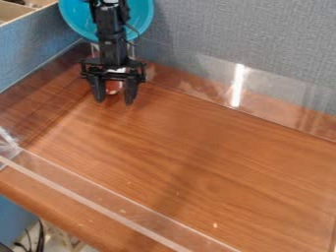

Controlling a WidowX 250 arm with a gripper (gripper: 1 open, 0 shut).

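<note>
My black gripper (113,91) is low over the back-left corner of the wooden surface, its fingers open and pointing down. Just behind and between the fingers sits a small red and white object (113,85), mostly hidden by the gripper, so its shape is unclear.
A blue round plastic piece (140,14) is behind the arm at the top. Grey padded walls (250,39) border the back and left. A clear low barrier runs along the edges. The middle and right of the surface are bare.
</note>
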